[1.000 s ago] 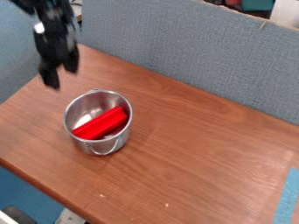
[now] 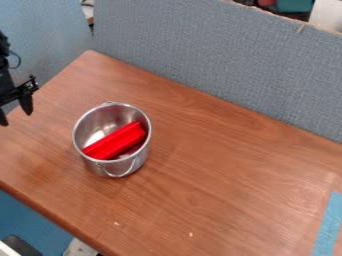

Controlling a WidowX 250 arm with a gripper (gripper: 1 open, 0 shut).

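A silver metal pot (image 2: 95, 129) with a handle stands on the wooden table, left of centre, with a red elongated object (image 2: 116, 140) lying inside it. My black gripper (image 2: 19, 98) is at the far left edge of the view, apart from the pot and mostly cut off by the frame. Whether its fingers are open or shut is unclear.
The wooden table (image 2: 241, 170) is clear to the right of the pot and above it. Grey padded walls (image 2: 214, 60) line the back. A blue strip (image 2: 327, 222) lies at the right edge.
My gripper has moved left, away from the pot, to the edge of the view, and now sits lower in the view than a second ago. The pot and red object look unchanged.
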